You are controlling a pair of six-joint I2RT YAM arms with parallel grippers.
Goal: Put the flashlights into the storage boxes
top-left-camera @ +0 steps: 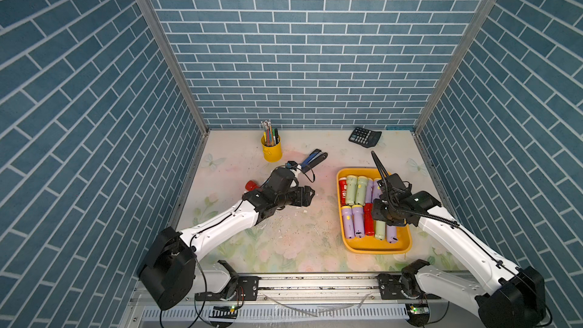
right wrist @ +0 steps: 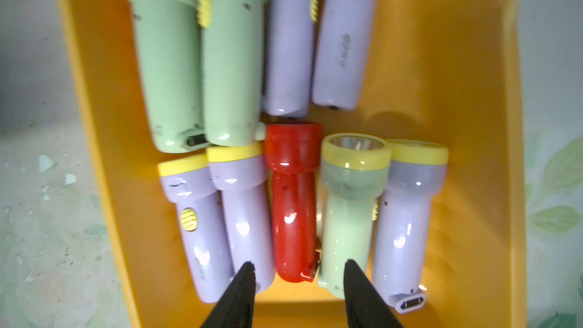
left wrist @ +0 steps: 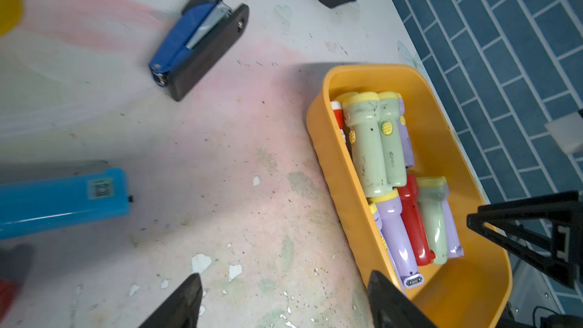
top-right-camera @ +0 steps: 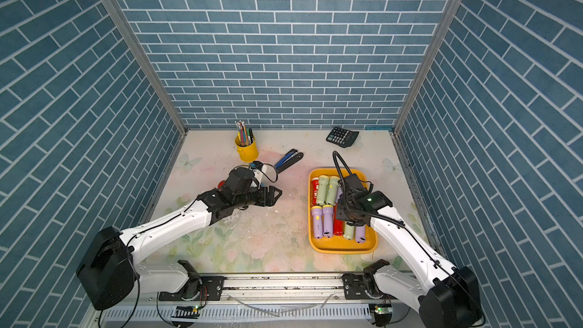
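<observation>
An orange storage box holds two rows of purple, green and red flashlights. My right gripper hangs open over the box's front row, nothing between its fingers. My left gripper is open above the table left of the box, with nothing held. Beyond it lie a blue flashlight and a red object, partly out of frame in the left wrist view.
A stapler, a yellow pen cup and a calculator stand toward the back. The table's front middle is clear.
</observation>
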